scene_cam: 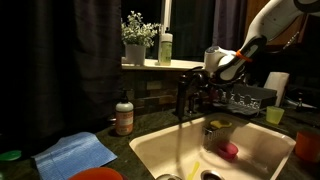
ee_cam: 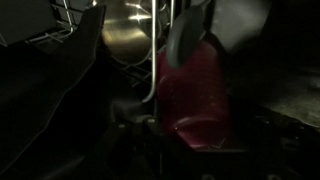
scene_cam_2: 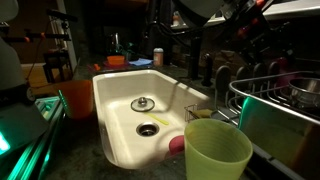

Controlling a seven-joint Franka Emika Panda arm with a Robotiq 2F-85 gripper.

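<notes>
Over the far side of the sink (scene_cam: 150, 150), beside the dish rack, my gripper (scene_cam: 208, 88) reaches down from the arm in exterior view 1. A dark red, cup-like object (ee_cam: 192, 95) fills the middle of the wrist view. My gripper is shut on it, though the dim light and dark fingers hide exactly where they touch. A shiny metal bowl or pot (ee_cam: 127, 30) lies just beyond, against the rack's wires.
A glass lid (scene_cam_2: 143, 103), a yellow item (scene_cam_2: 159, 118) and a pink item (scene_cam: 228, 151) are in the sink. The dish rack (scene_cam_2: 265, 90) and a light green cup (scene_cam_2: 217, 150) stand alongside. A soap bottle (scene_cam: 124, 116) is on the counter.
</notes>
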